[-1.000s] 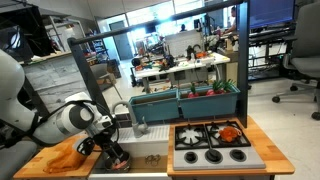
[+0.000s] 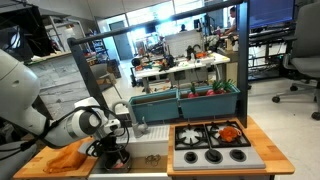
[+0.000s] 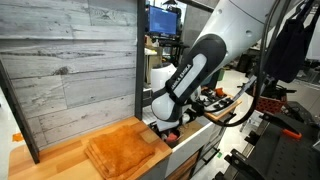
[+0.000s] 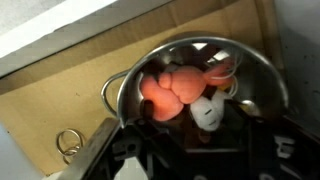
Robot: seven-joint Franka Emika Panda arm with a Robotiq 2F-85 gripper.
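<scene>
A round metal pot [image 4: 279, 85] fills much of the wrist view, with a coral-coloured soft-looking item [image 4: 183, 84] and a white item [image 4: 207, 113] inside it. My gripper reaches into the pot from the near side, its dark fingers apart around the near part of the contents. Whether they touch anything is hard to see in the shadow. From exterior view 1, the gripper [image 2: 116, 160] is low over the sink area at the left of the counter, with the pot mostly hidden behind it.
An orange cloth [image 2: 66, 160] lies on the wooden counter left of the sink. To the right sit a stove [image 2: 212, 158] with an orange item [image 2: 230, 133] on it and a blue rack [image 2: 205, 105] behind. A faucet [image 2: 137, 122] stands at the sink's back. Metal rings [image 4: 69, 142] lie beside the pot.
Over the last second my gripper has shifted slightly and come lower at the pot. The cloth, stove and rack look unmoved.
</scene>
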